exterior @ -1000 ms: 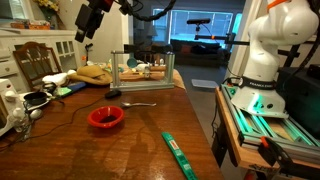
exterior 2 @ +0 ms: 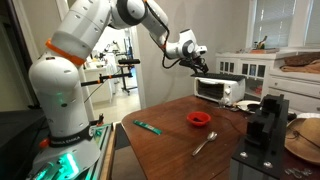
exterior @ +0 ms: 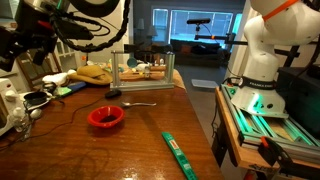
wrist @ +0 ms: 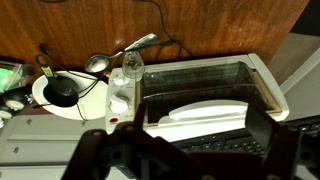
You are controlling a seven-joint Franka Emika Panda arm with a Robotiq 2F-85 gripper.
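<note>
My gripper stands open and empty, its dark fingers (wrist: 262, 128) spread at the bottom of the wrist view. Below it is a white toaster oven (wrist: 215, 112) with a glass front. In exterior view 2 the same oven (exterior 2: 220, 91) sits at the far side of the table, with the gripper (exterior 2: 203, 70) raised above it. A red bowl (exterior: 106, 117) rests on the wooden table, well apart from the gripper. Beyond it lies a metal spoon (exterior: 139, 104). Closer to the table's right side is a long green object (exterior: 178, 155).
A dark rack-like object (exterior 2: 262, 128) stands at the right of exterior view 2. Cloths and dishes crowd the back in exterior view 1. The table's front part (exterior: 75, 155) is bare. Furniture stands in the background.
My arm and gripper have moved left and somewhat lower in exterior view 1, toward the oven's side. The bowl, spoon and green object have stayed in place.
</note>
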